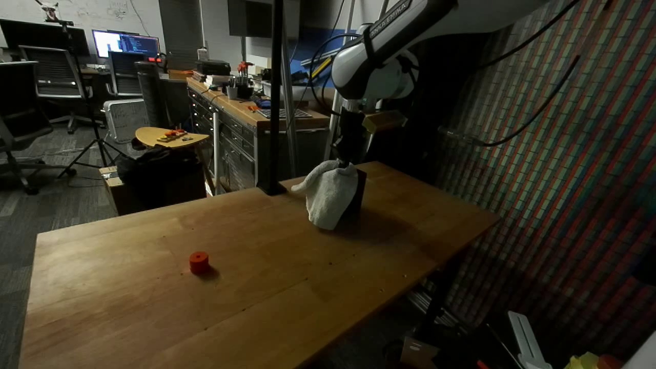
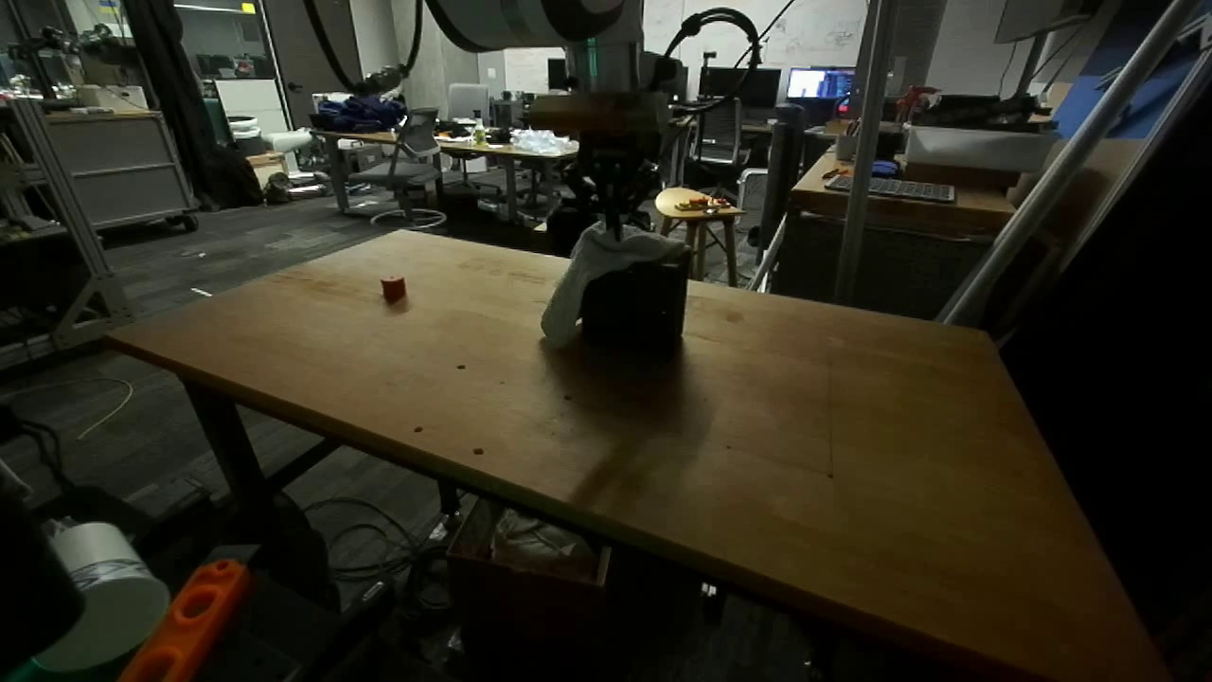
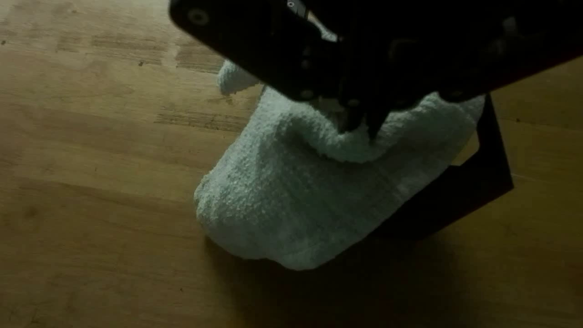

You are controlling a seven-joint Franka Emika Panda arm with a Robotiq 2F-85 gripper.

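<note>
A white, fluffy cloth drapes over the side of a black box on the wooden table. My gripper points down at the cloth's upper part, its fingertips close together and pressed into a fold. It is shut on the cloth, right above the box's rim. In the wrist view the cloth hides most of the box, and only a dark corner of it shows at the right. One end of the cloth hangs down outside the box close to the tabletop. How much lies inside cannot be seen.
An orange-red cylinder stands alone on the table, well away from the box. A black post rises at the table's back edge near the cloth. Most of the tabletop is bare.
</note>
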